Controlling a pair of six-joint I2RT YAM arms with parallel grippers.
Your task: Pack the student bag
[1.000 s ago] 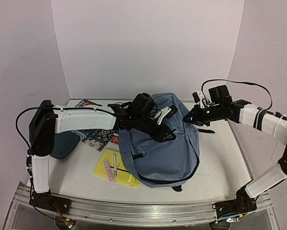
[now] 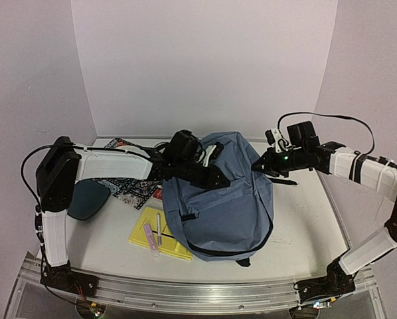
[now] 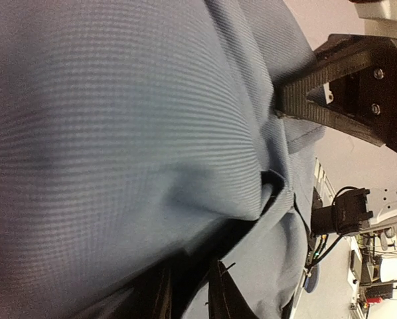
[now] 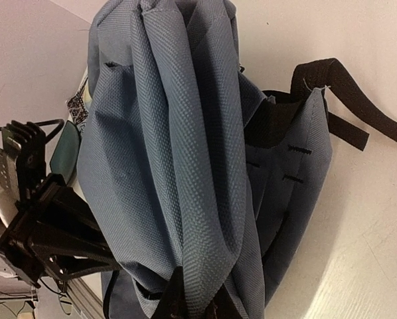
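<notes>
The grey-blue bag stands in the middle of the table. My right gripper is shut on a fold of the bag's cloth at its right upper edge. Over the upper part of the bag is my left gripper; in the left wrist view its fingers are part open, close to a dark gap between the bag's layers. Whether cloth lies between them is hard to tell. At the bag's front left lies a yellow book, with a pink item and a pale pen-like item on top.
Left of the bag, a patterned cloth lies partly beneath my left arm, beside a dark green flat object. A black strap sticks out on the bag's right. The table is clear at right.
My left gripper moved back and leftward over the bag. The bag has shifted slightly left, while the right gripper has stayed almost still.
</notes>
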